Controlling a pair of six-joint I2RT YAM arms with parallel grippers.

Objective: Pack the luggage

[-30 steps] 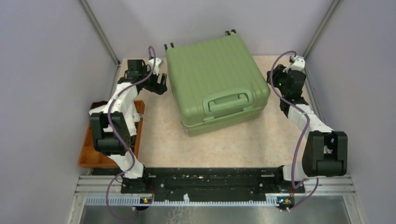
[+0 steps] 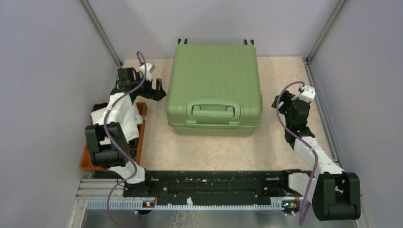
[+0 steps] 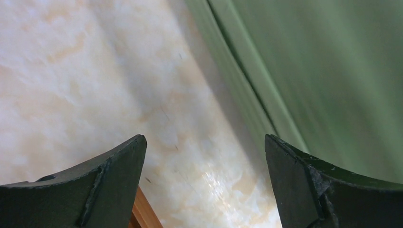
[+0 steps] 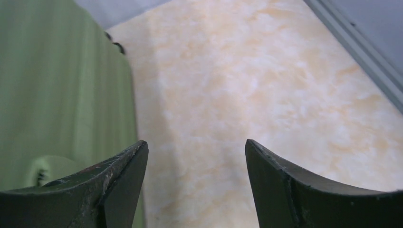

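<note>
A green suitcase [image 2: 213, 76] lies flat and closed in the middle of the table, squared to it, its handle [image 2: 213, 109] toward the front. My left gripper [image 2: 157, 89] stands open just left of the suitcase, nothing between its fingers; in the left wrist view the suitcase's side [image 3: 347, 57] runs along the right. My right gripper [image 2: 280, 99] is right of the suitcase, fingers apart over bare table, with the suitcase's side [image 4: 66, 85] blurred at the left of the right wrist view.
An orange tray [image 2: 88, 161] with white folded items [image 2: 128, 124] sits at the left under my left arm. Bare table [image 2: 214, 152] lies in front of the suitcase and to its right. Grey walls enclose the sides and back.
The suitcase has turned from askew to square. My right gripper moved toward the front. My left gripper has moved slightly left and forward.
</note>
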